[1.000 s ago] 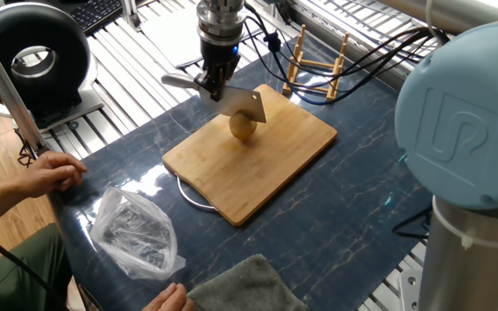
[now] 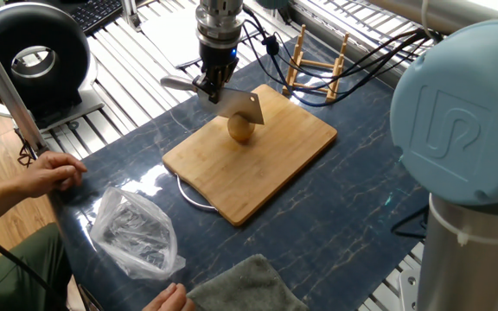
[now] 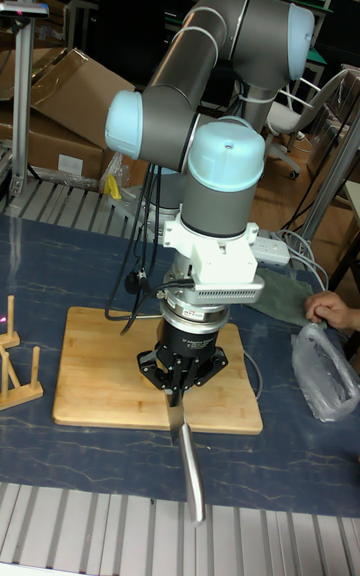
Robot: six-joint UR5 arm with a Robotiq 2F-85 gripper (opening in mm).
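Note:
My gripper point(image 2: 207, 89) is shut on a cleaver point(image 2: 242, 104), near where its grey handle point(image 2: 177, 83) meets the broad metal blade. In exterior view 1 the blade reaches over a round, yellow-brown potato-like item point(image 2: 240, 130) on the wooden cutting board point(image 2: 275, 160). The blade's lower edge meets the top of that item in the picture; how deep it sits cannot be told. In exterior view 3 the gripper point(image 3: 176, 389) hangs over the board, the cleaver's handle point(image 3: 192, 475) points towards the near edge, and the round item is hidden.
A wooden rack point(image 2: 316, 69) stands beyond the board, with black cables hanging close by. A clear plastic bag point(image 2: 137, 233) and a grey cloth point(image 2: 247, 285) lie near a person's hands point(image 2: 54, 173). Bare dark tabletop point(image 2: 335, 216) extends right of the board.
The round item has shifted very slightly left in exterior view 1, and the blade sits marginally differently with it. The grip on the cleaver looks the same.

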